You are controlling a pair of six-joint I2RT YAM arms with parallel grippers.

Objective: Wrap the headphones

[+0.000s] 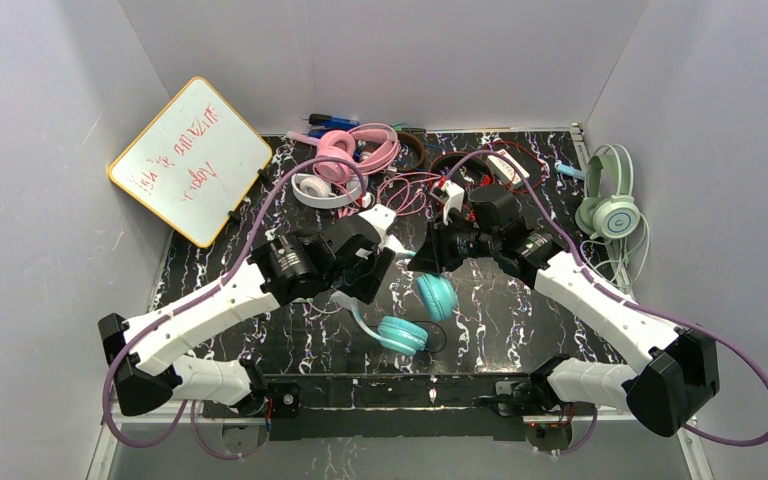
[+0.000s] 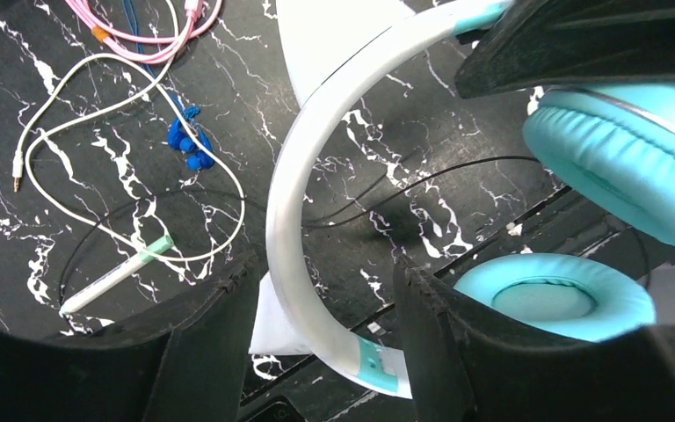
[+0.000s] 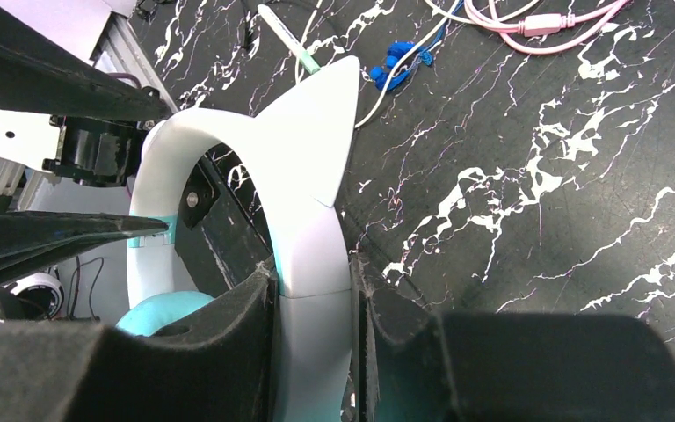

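Turquoise-and-white headphones hang at the table's middle, their earcups (image 1: pixel 436 295) toward the front. My right gripper (image 1: pixel 432 258) is shut on the headband (image 3: pixel 312 334), which fills the space between its fingers in the right wrist view. My left gripper (image 1: pixel 370 282) is open around the white band (image 2: pixel 286 220), whose curve passes through the gap between its fingers in the left wrist view. A thin black cable (image 2: pixel 439 172) runs beneath the headphones over the dark marble table.
Pink headphones (image 1: pixel 334 152), other headphones and cables crowd the back. Green headphones (image 1: pixel 615 215) lie at the right edge, a whiteboard (image 1: pixel 188 162) at the back left. White and pink cables (image 2: pixel 145 57), blue earbuds (image 2: pixel 189 141) and a pen (image 2: pixel 110 277) lie beside the work area.
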